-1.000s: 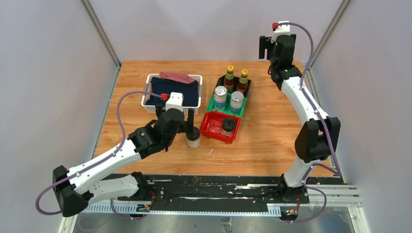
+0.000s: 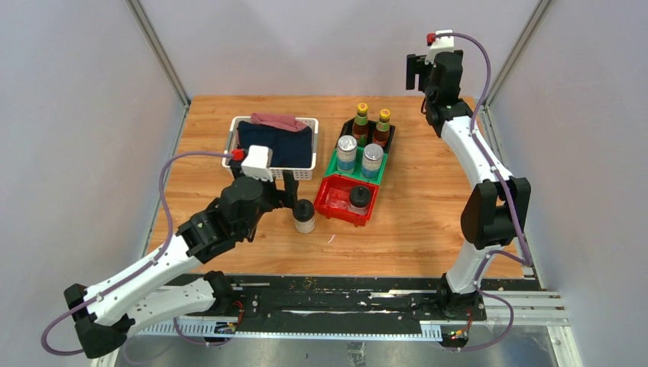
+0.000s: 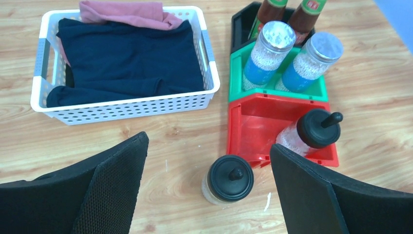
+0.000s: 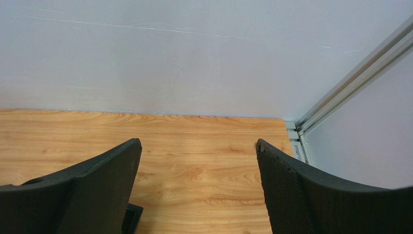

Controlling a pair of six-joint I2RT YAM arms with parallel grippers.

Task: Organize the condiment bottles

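Observation:
One black-lidded jar stands upright on the bare wood, just left of the red bin. A second black-lidded jar is inside that bin, on its right side. The green bin holds two silver-lidded jars, one of them the left silver-lidded jar. Two yellow-capped brown bottles, including the left bottle, stand in the black bin. My left gripper is open above the table, the loose jar showing between its fingers, untouched. Far back at the right, my right gripper is open and empty.
A white basket with dark cloth and a pink cloth stands left of the bins. Bare table stretches to the right of them. A wall closes off the back.
The left arm has shifted to the left in the top view, so its gripper now sits a little farther from the loose jar. The right arm has barely moved, and the bottles are where they were.

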